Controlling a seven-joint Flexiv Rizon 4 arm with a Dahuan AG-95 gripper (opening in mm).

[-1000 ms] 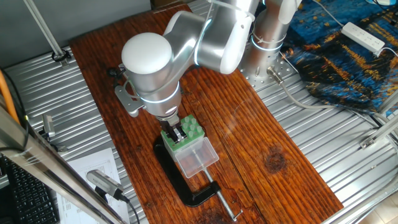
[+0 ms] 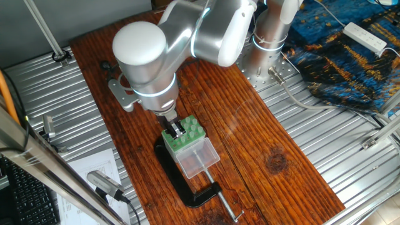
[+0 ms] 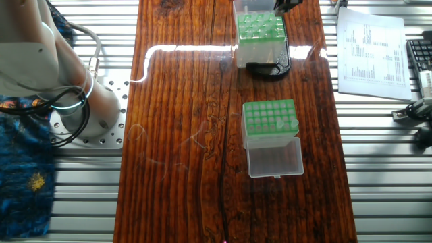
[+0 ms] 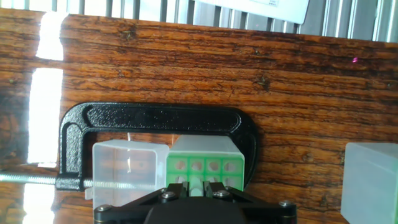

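My gripper [image 2: 178, 130] is at the green tube rack [image 2: 190, 131] in a translucent box, its dark fingertips among the pale caps. In the wrist view, a pale tube or cap [image 4: 196, 186] shows between the narrow black fingers. Whether they press on it or only flank it is unclear. Several holes of this green rack [image 4: 205, 165] show in front of the fingers; the rest is hidden under the gripper. Exterior view 2 has a second green rack [image 3: 270, 116], with a few translucent caps in its near right corner and its clear lid [image 3: 275, 160] open towards the camera.
A black C-clamp [image 4: 161, 118] lies around the first box, its screw passing by the open clear lid [image 2: 199, 157]. Bare wooden table [image 2: 262, 150] lies towards the robot base. Papers [image 3: 373, 54] sit beyond the table edge.
The upper part of the arm's wrist has shifted slightly left and the gripper leans a little more. Its fingertips stay at nearly the same spot on the rack; rack, box and clamp look unmoved.
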